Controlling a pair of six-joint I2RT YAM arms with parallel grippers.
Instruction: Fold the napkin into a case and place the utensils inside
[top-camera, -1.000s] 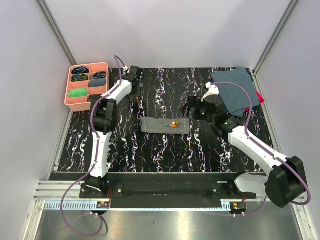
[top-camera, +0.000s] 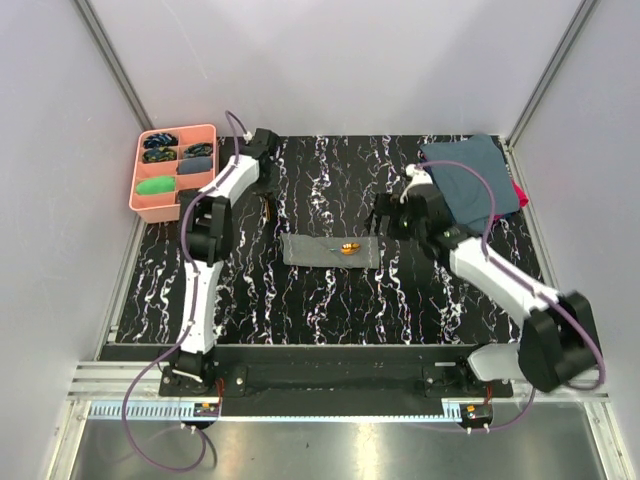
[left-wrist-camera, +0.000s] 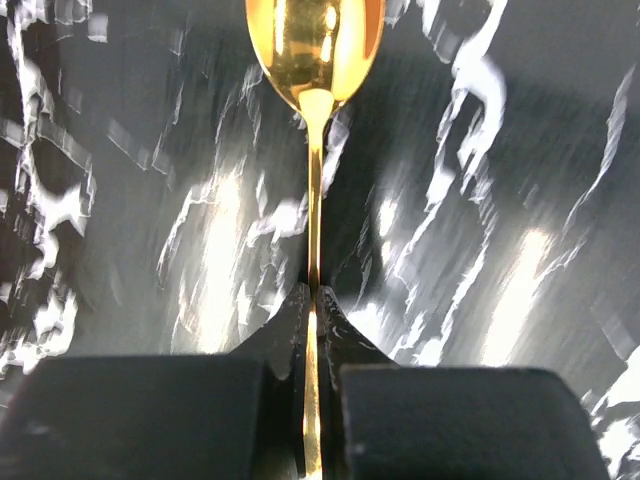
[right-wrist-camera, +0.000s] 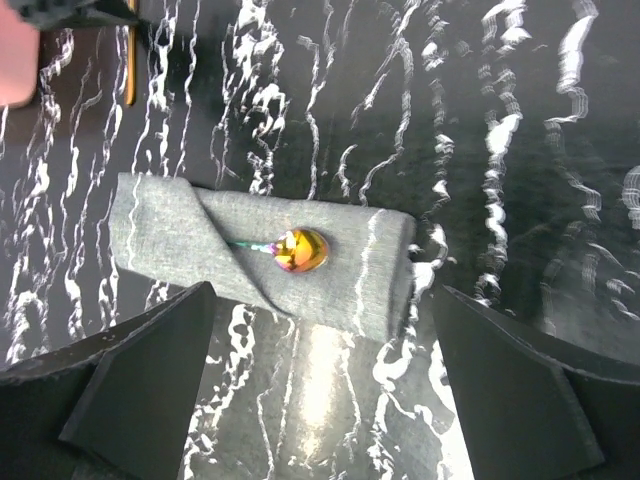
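Note:
A gold spoon (left-wrist-camera: 314, 150) runs lengthwise through the left wrist view, its bowl at the top. My left gripper is shut on its thin handle, low over the dark marbled table. Toward the table's middle lies the grey napkin (top-camera: 305, 251), folded into a long flat case with a slanted overlap. A shiny multicoloured utensil (right-wrist-camera: 300, 250) is tucked in it, its rounded end showing on the cloth and the rest under the fold. My right gripper stands open above the napkin's near side, empty between its wide-apart fingers (right-wrist-camera: 160, 370).
At the back left is a pink divided box (top-camera: 157, 207) holding rolled dark cloths and a green one (top-camera: 156, 185). Stacked grey-blue cloths (top-camera: 465, 180) lie at the back right, with something red beneath. Bare table surrounds the napkin.
The left fingers have shut on the spoon handle. The right arm has moved.

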